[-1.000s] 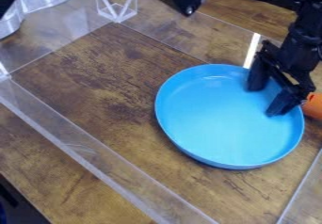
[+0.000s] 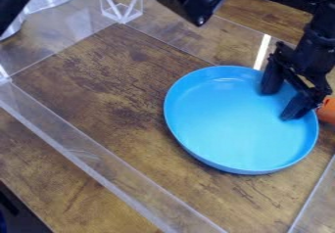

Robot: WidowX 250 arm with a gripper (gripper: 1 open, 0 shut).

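A blue round plate (image 2: 229, 124) lies on the wooden table at the centre right. The black gripper (image 2: 291, 90) reaches in from the right, low over the plate's right rim, its dark fingers down at the plate. Whether they are open or shut on the rim is hard to tell. An orange object (image 2: 326, 110) shows at the right edge just behind the gripper, mostly out of view.
Clear acrylic strips (image 2: 92, 163) run along the left and front of the work area. A clear holder (image 2: 120, 10) stands at the back left. The wooden surface (image 2: 98, 80) left of the plate is bare.
Since a second ago the plate has shifted very slightly toward the right, with the gripper staying at its right side. The dark arm at the top has also moved further down and right into view.
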